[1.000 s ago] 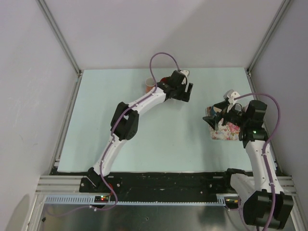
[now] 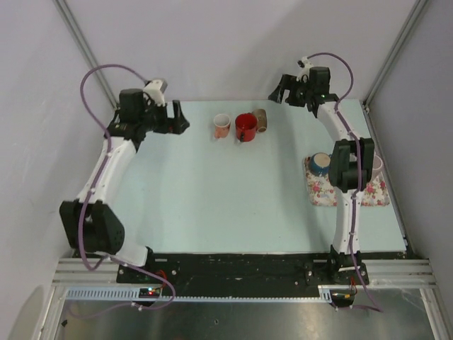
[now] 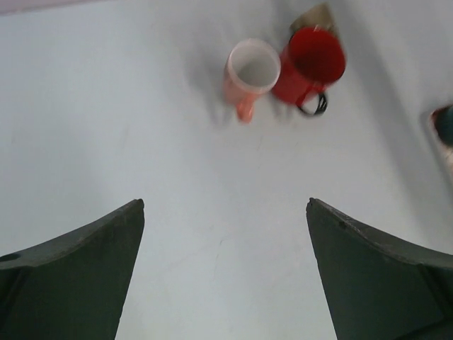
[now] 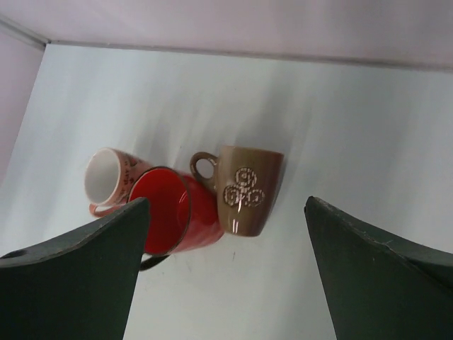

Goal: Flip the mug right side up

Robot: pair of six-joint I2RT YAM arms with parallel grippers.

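Observation:
In the right wrist view a brown mug (image 4: 248, 190) with swirl marks appears to lie on its side, its opening hidden and its handle toward the red mug (image 4: 201, 212). An orange mug (image 4: 125, 172) with a white inside stands beyond the red one; both show their openings. My right gripper (image 2: 285, 92) hangs open near the brown mug (image 2: 262, 120), up and to its right in the top view, nothing between its fingers. Well left of the mugs, over bare table, my left gripper (image 2: 174, 122) is open and empty.
A floral mat (image 2: 322, 195) at the right holds a blue mug (image 2: 319, 164) and a pale mug (image 2: 377, 165) partly behind my right arm. The back wall (image 2: 212, 49) rises close behind the mugs. The table's middle and front (image 2: 219, 205) are clear.
My left arm has swung left, away from the mugs. My right gripper has moved from over the mat up and left toward the brown mug.

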